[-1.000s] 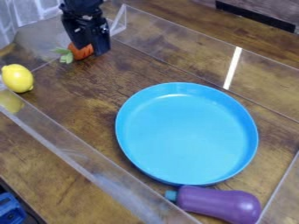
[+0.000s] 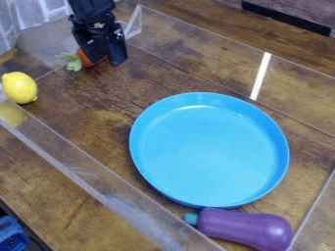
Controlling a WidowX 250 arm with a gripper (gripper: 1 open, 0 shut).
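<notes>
My black gripper [image 2: 100, 39] is at the upper left, over an orange vegetable with green leaves [image 2: 81, 61], likely a toy carrot, which it partly hides. The gripper is open. A yellow lemon [image 2: 19, 86] lies at the left, a blue plate [image 2: 209, 150] fills the right middle, and a purple eggplant [image 2: 245, 229] lies below the plate at the bottom right.
Clear plastic walls edge the wooden surface [image 2: 183, 59]. A blue object [image 2: 10, 234] sits at the lower left corner, beyond the wall. The middle and upper right of the surface are bare.
My gripper has shifted slightly over the orange vegetable, covering a bit more of it. The other objects have not moved.
</notes>
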